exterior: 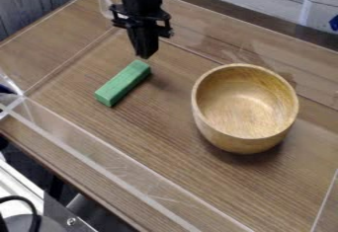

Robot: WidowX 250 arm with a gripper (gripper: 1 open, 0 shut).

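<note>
The black robot gripper (144, 48) hangs at the top centre above the wooden table, its fingers pointing down and shut, with nothing visible between them. A green rectangular block (123, 83) lies on the table just below and slightly left of the gripper, apart from it. A large round wooden bowl (244, 113) stands to the right of the block, empty.
The wooden table (158, 177) is clear in the foreground and around the block. At the lower left, beyond the table's edge, are dark items partly in view. A pale surface shows at the top right behind the table.
</note>
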